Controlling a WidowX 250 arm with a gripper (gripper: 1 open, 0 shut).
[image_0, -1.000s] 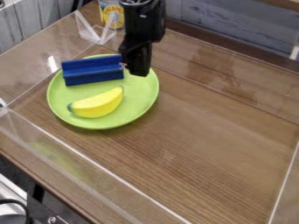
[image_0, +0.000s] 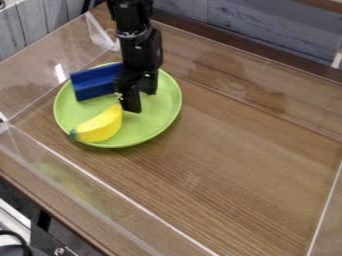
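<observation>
My black gripper (image_0: 138, 88) reaches down from the top of the view onto a green plate (image_0: 154, 125), its fingers apart beside a blue block (image_0: 92, 83) that lies at the plate's back left. A yellow banana (image_0: 98, 125) lies at the plate's front left, just below the gripper. I see nothing clearly held between the fingers.
The wooden table (image_0: 241, 170) is clear to the right and in front of the plate. A pale wall stands along the back right edge. Dark cables show at the lower left, off the table.
My gripper has come down onto the plate from above and behind it. The banana sits slightly lower and more to the left in the view.
</observation>
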